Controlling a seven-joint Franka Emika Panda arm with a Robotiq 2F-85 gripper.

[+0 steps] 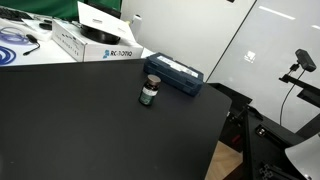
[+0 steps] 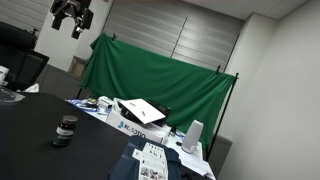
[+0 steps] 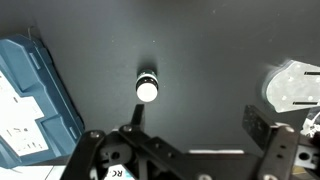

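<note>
A small dark brown bottle with a lighter label stands upright on the black table, left of a blue case. The same bottle is at the lower left in the second exterior view. From above, in the wrist view, the bottle shows its pale round cap. My gripper is open, its fingers wide apart with nothing between them. It hangs well above the table, the bottle lying ahead of its left finger in that view.
The blue case with a white sheet on top lies near the bottle. A white box and blue cables sit at the back. A pale rounded object is at the wrist view's right. Much of the table is clear.
</note>
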